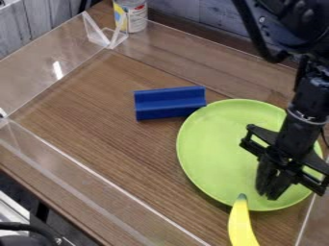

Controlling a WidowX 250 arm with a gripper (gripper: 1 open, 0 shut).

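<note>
A large green plate (213, 149) lies on the wooden table at the right. My black gripper (270, 163) is low over the plate's right half, its fingertips at or near the plate's surface; whether anything is between them is hidden by the dark fingers. A yellow banana-like object (240, 227) lies at the plate's front edge, reaching toward the bottom of the view.
A blue block-shaped tray (170, 102) sits behind and left of the plate. A can (130, 16) stands at the back left near clear plastic walls along the table's edge. The left of the table is clear.
</note>
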